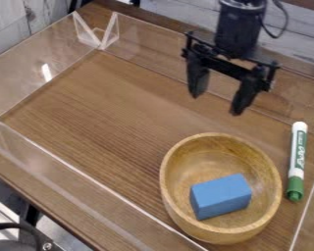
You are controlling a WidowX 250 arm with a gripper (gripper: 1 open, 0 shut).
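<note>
My black gripper (228,78) hangs over the back right of the wooden table, open, its two dark fingers spread apart with nothing seen between them. Below it at the front right, a round tan bowl (186,167) holds a blue block (220,196). To the bowl's right lies a white and green marker (297,162), apart from it.
The left and middle of the table (94,118) are bare. Clear walls edge the table at the back and left, with a small clear fixture at the back left.
</note>
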